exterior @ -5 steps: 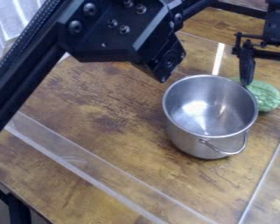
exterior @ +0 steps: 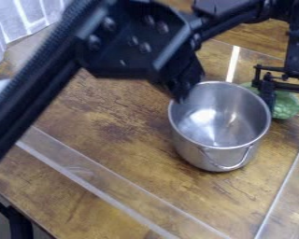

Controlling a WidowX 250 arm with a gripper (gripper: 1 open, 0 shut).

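Note:
A steel pot (exterior: 220, 131) with a wire handle stands upright on the wooden table. Right behind it on the right lies a pale green cabbage-like object (exterior: 287, 108), partly hidden by the pot and my gripper. My black gripper (exterior: 286, 101) reaches down at the right edge of the view, by the green object beside the pot's rim; whether its fingers are open or closed, or touching that object, is unclear.
The large black arm spans the top and left, hiding part of the table. Bare wood (exterior: 115, 159) lies left of the pot. Pale tape strips cross the table; a white translucent item is at the top left.
The gripper has moved down toward the green object. The pot has shifted slightly left since a second ago. The arm's near part has shifted a little and looks blurred.

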